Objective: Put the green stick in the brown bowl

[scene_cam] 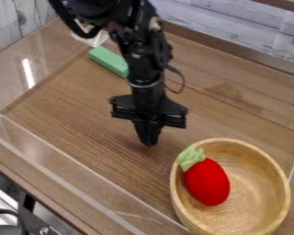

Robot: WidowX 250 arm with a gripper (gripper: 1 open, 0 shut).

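The green stick [109,61] lies on the wooden table at the back, left of the arm, which partly covers its right end. At the front right stands the brown bowl [279,188], with a red strawberry-like object [208,182] inside it. My black gripper [149,138] hangs pointing down over the middle of the table, apart from both stick and bowl. Its fingertips look close together, dark and small, so how far they are parted does not show clearly. No object is visible in them.
Bare table [63,115] spreads to the left of the gripper, and more lies clear at the back right. A white plank wall [235,32] runs along the back. The table's front left edge drops off to dark cables.
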